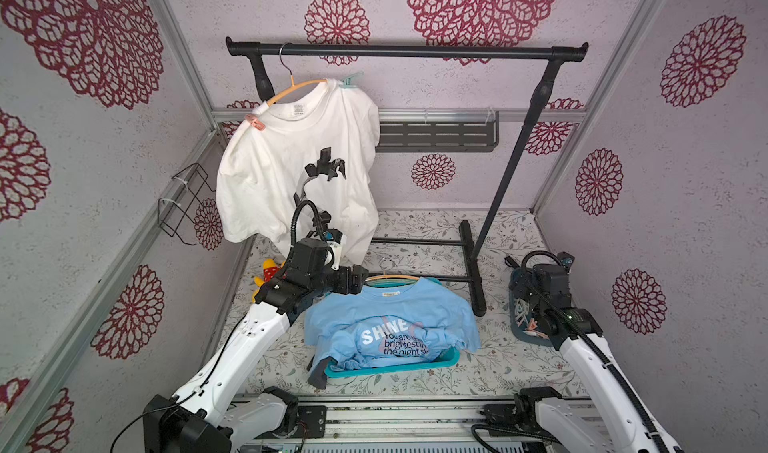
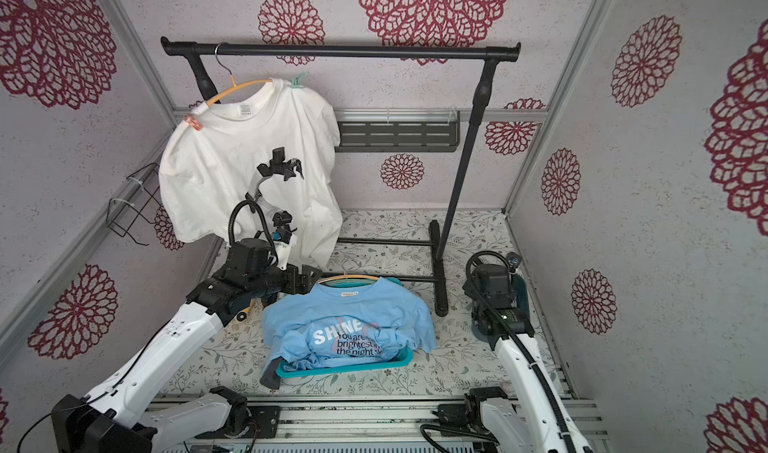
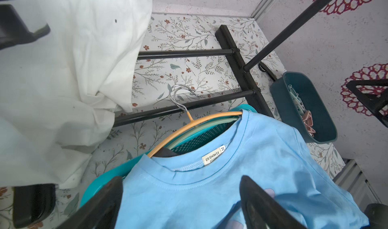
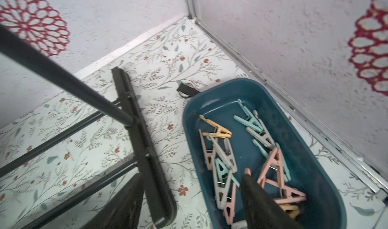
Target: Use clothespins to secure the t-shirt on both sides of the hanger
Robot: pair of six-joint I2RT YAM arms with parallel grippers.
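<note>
A white T-shirt (image 1: 264,181) hangs on an orange hanger (image 1: 284,92) from the rail, with pink (image 1: 254,121) and mint (image 1: 348,82) clothespins at its shoulders. A blue T-shirt (image 3: 266,148) on another orange hanger (image 3: 208,117) lies in a teal basket (image 3: 97,184). My left gripper is over this shirt and hanger, fingers apart, nothing visible between them. My right gripper hangs over the dark bin (image 4: 299,148) of mixed clothespins (image 4: 274,160), fingers apart, none between them.
The black rack (image 1: 424,50) stands behind the basket, its right upright (image 1: 512,173) between basket and bin. A yellow toy (image 1: 264,281) sits at the left behind my left arm. A wire shelf (image 1: 184,205) is on the left wall.
</note>
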